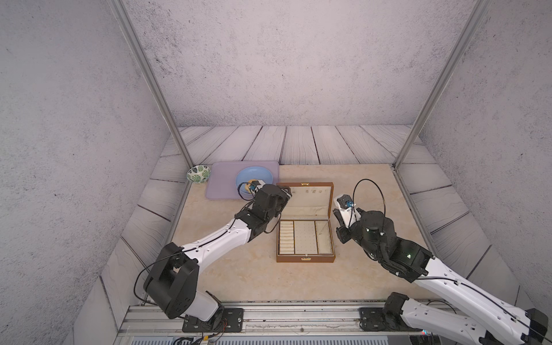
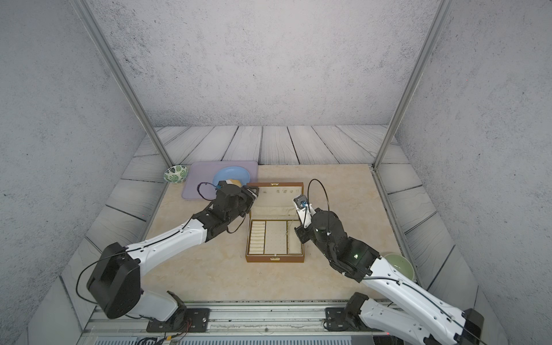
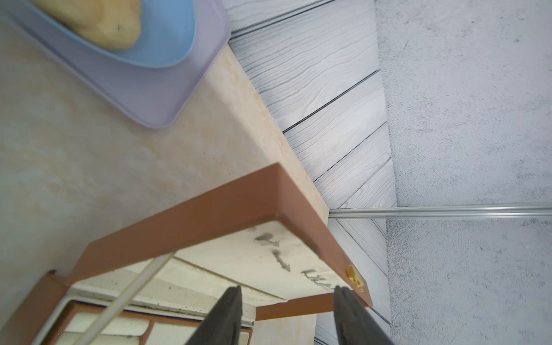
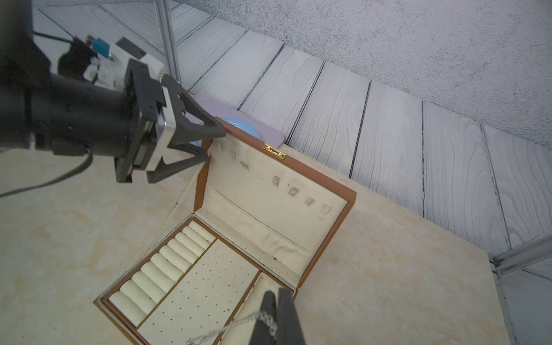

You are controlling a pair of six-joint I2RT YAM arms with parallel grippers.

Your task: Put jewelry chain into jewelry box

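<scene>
The jewelry box (image 1: pixel 305 224) stands open in the middle of the table, its lid (image 4: pixel 270 195) raised at the back. My right gripper is shut on the silvery chain (image 4: pixel 266 318), near the box's right-hand compartment in the right wrist view. One strand of the chain runs left from the fingertips across that compartment; the rest drops out of the frame. By the lid's left edge is my left gripper. Its fingers (image 3: pixel 231 310) stand apart with nothing between them. Ring rolls (image 4: pixel 154 276) fill the box's left compartment.
A lilac mat (image 1: pixel 221 178) with a blue plate (image 1: pixel 263 172) lies at the back left, a patterned bowl (image 1: pixel 198 174) beside it. At the right edge stands a green bowl (image 2: pixel 398 266). The table's front is clear.
</scene>
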